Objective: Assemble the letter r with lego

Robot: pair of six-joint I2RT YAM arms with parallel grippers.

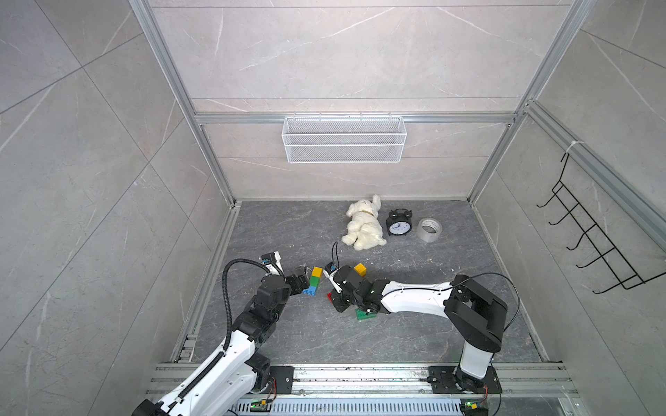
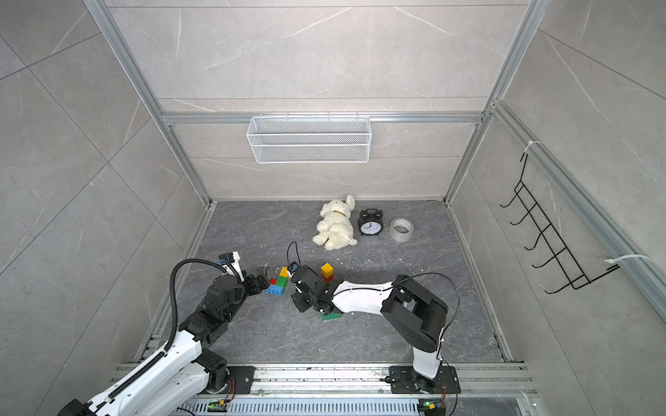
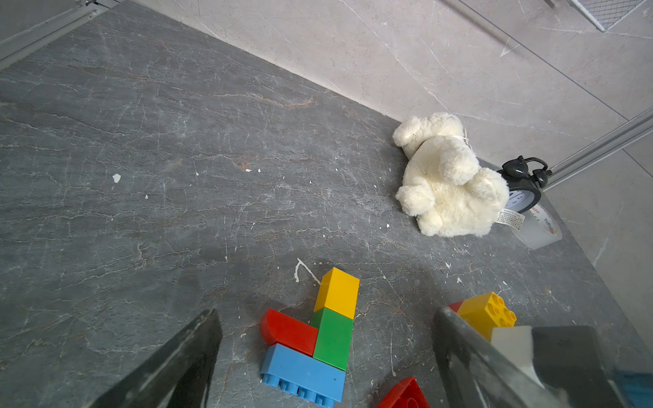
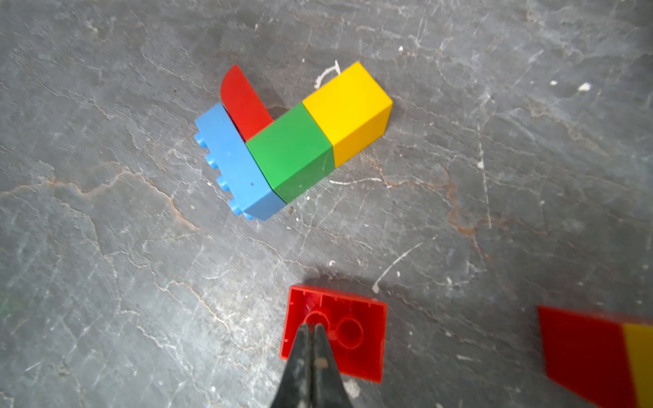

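Note:
A group of blocks lies together: yellow (image 4: 347, 108), green (image 4: 289, 149) in line beside it, blue (image 4: 234, 159) across the end, curved red (image 4: 245, 102) in the corner. An upturned red brick (image 4: 360, 353) lies below my right gripper, which is shut, fingertips together over it in the right wrist view. A red and yellow pair (image 3: 486, 312) lies to the right. A green piece (image 1: 364, 315) is partly hidden by the right arm. My left gripper stands open over the grouped blocks, its fingers apart with nothing held.
A white plush toy (image 1: 364, 225), black alarm clock (image 1: 399, 225) and tape roll (image 1: 437, 228) lie at the back. A white wire basket (image 1: 343, 138) hangs on the back wall, a black hook rack (image 1: 582, 228) on the right. The left and back-left table is clear.

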